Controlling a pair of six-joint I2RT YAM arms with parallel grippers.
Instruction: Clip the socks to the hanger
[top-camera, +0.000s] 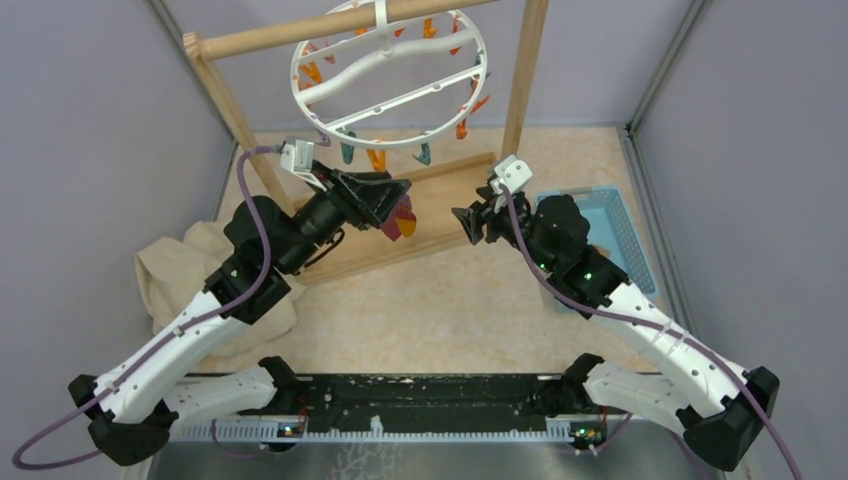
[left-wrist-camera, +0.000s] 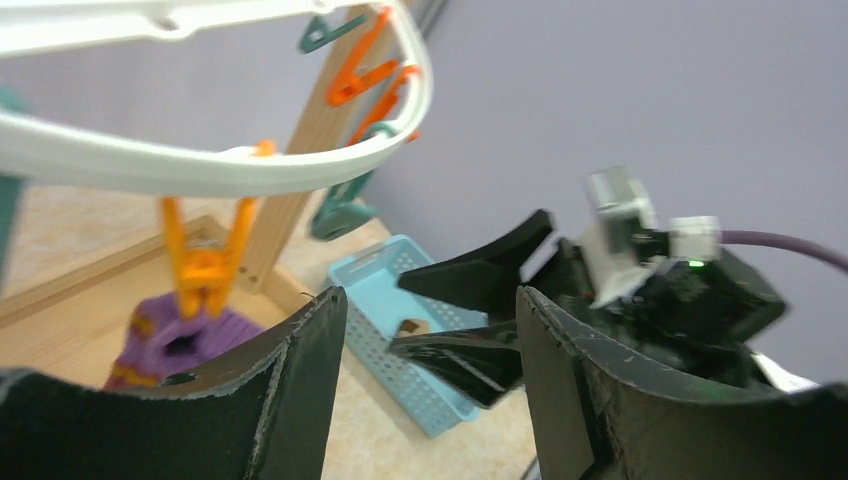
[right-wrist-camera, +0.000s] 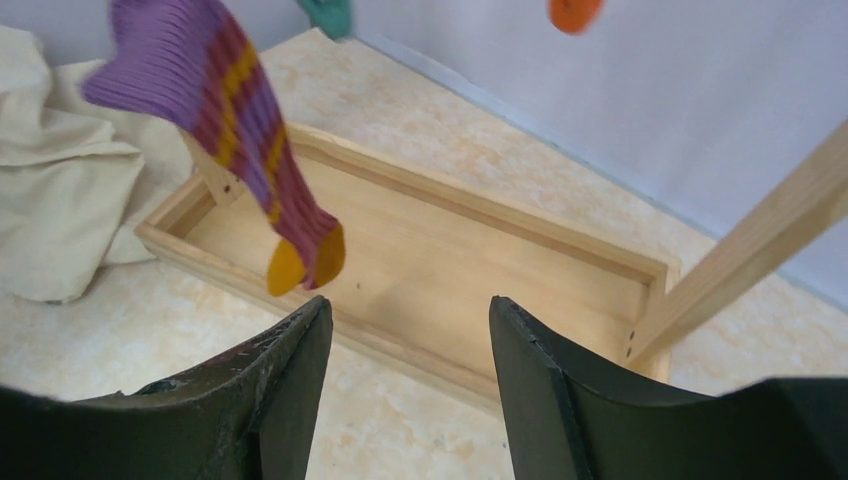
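The round white hanger (top-camera: 388, 100) with coloured clips hangs from the wooden frame. An orange clip (left-wrist-camera: 205, 268) has the purple sock (left-wrist-camera: 170, 348) below it, largely hidden behind my left gripper (top-camera: 380, 203) in the top view. In the right wrist view the sock (right-wrist-camera: 250, 130) shows purple and yellow stripes, upper left of my right gripper's fingers. My left gripper stands just in front of that clip, fingers apart with nothing between them. My right gripper (top-camera: 470, 218) is to the right of the sock, open and empty.
The wooden tray (right-wrist-camera: 430, 260) lies below the hanger. A blue basket (top-camera: 620, 240) sits at the right behind the right arm, and beige cloth (top-camera: 170, 280) lies at the left. The front floor is clear.
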